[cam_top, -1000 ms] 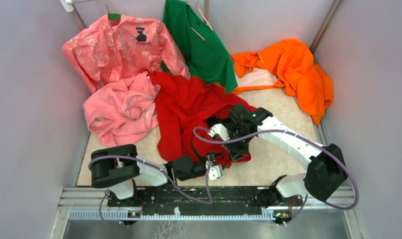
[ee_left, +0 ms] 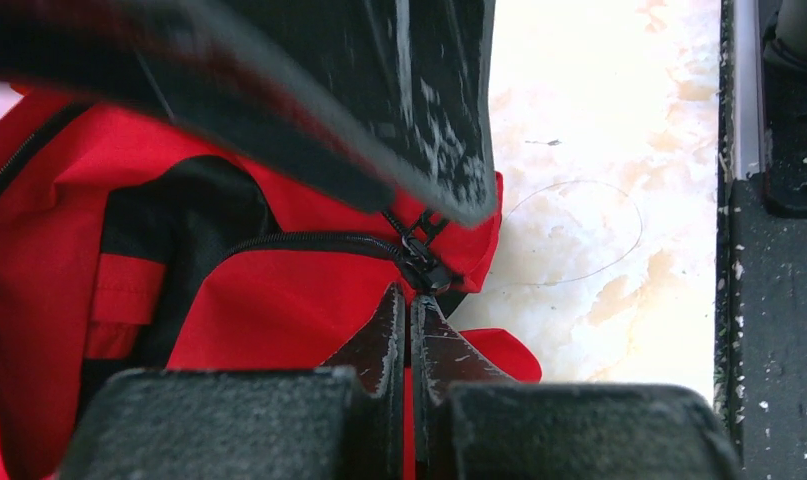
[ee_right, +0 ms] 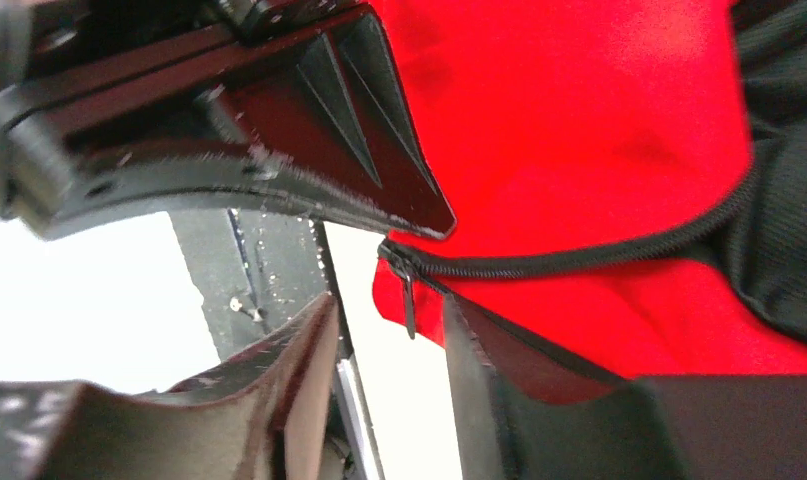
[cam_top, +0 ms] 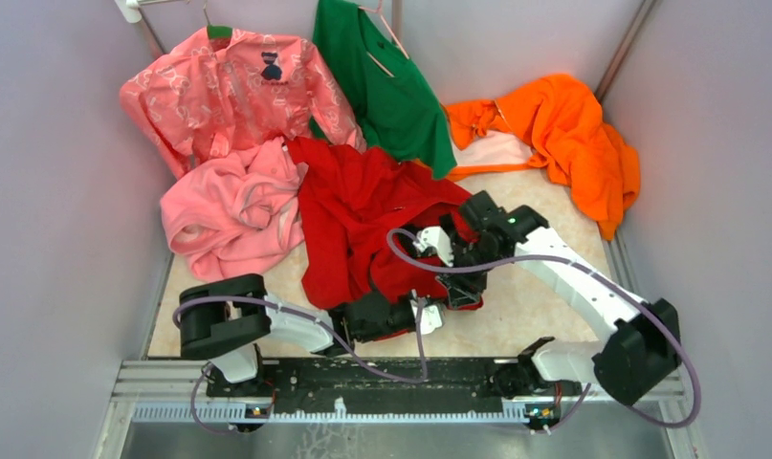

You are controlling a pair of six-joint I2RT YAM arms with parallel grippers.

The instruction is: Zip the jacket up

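The red jacket lies on the table, its black zip tapes meeting at a zipper slider near the jacket's corner. My left gripper is shut, nothing visible between its fingertips, just short of the slider. In the right wrist view the pull tab hangs from the slider, between and just beyond the fingertips of my right gripper, which stands part open. The left gripper's black body looms beside the slider there. In the top view both grippers meet at the jacket's lower right edge, partly hidden by the arms.
A pink garment lies to the left, an orange one at the back right. A pink printed jacket and a green top hang behind. Bare table shows right of the jacket, with a dark rail along the front.
The left gripper has moved right along the jacket's front edge. The right arm has shifted slightly right and toward the front.
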